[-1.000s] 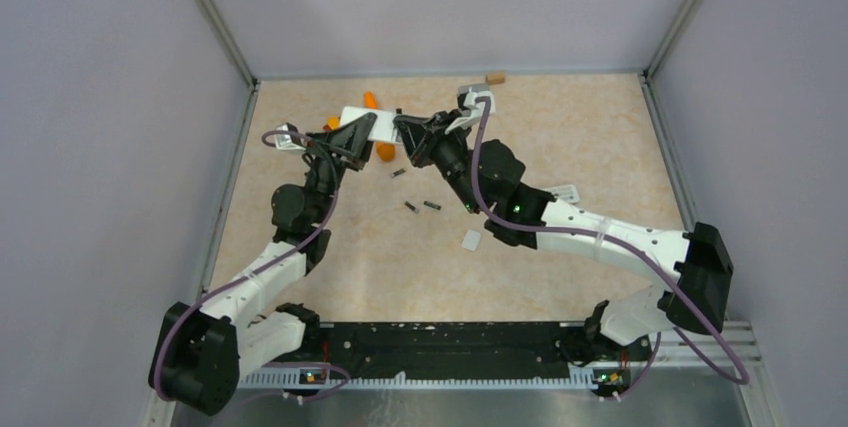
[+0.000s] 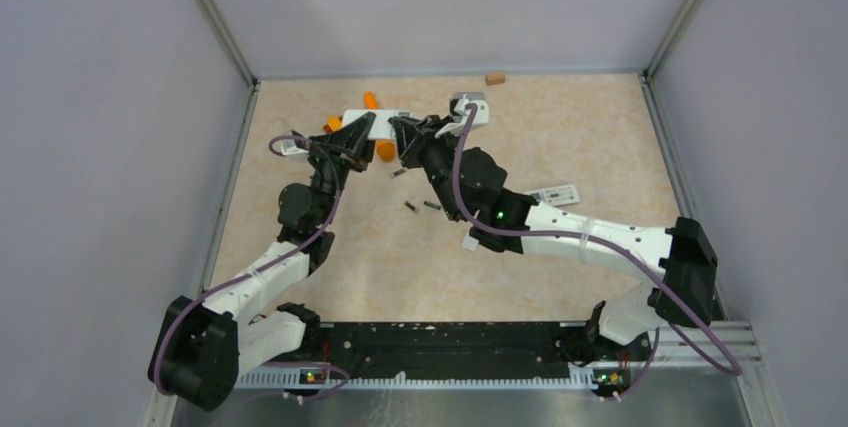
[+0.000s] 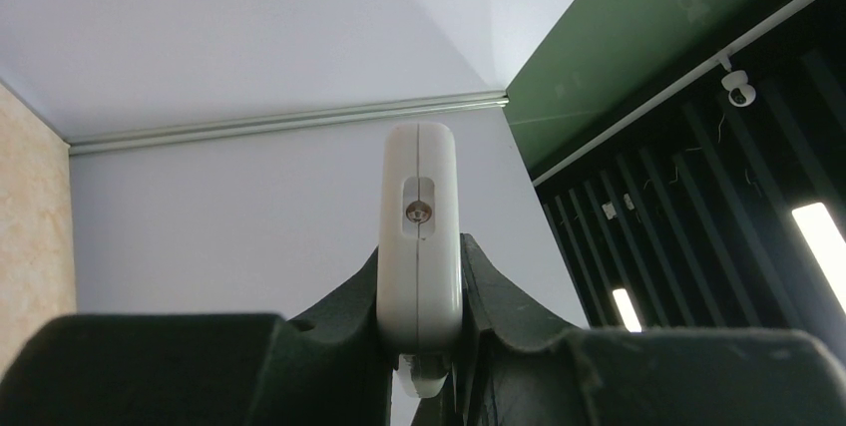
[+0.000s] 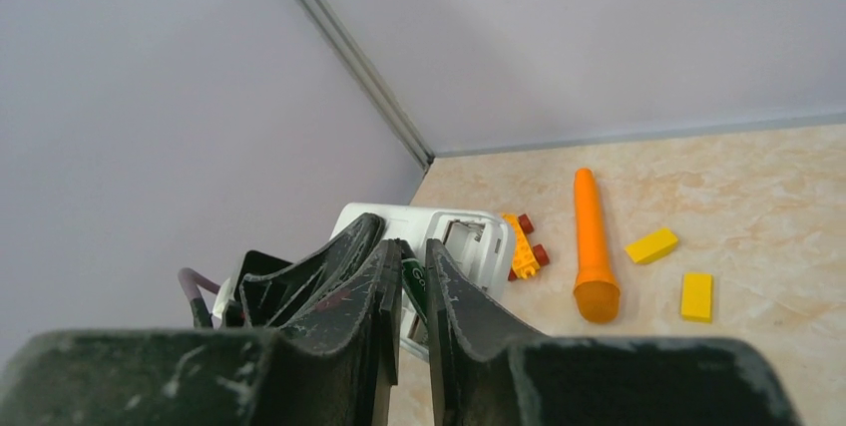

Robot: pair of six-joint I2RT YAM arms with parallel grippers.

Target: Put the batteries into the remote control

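The white remote [image 2: 368,117] [image 3: 418,276] [image 4: 459,266] is held up over the table, back compartment facing my right gripper, with my left gripper shut on it. My right gripper is shut on a dark green battery [image 4: 413,281] at the open compartment; whether the battery is seated inside cannot be told. Small batteries [image 2: 411,207] lie loose on the table below, and a small white piece [image 2: 469,243], perhaps the cover, lies near them.
An orange toy [image 4: 591,236] microphone, yellow blocks [image 4: 696,296] and a toy car [image 4: 521,246] lie at the back left. Another white remote [image 2: 555,194] lies at the right and a brown block [image 2: 495,79] at the back. The front table is fairly clear.
My right arm has shifted slightly left and toward the front, its wrist tilting a little. The left gripper and remote have moved very slightly to the right.
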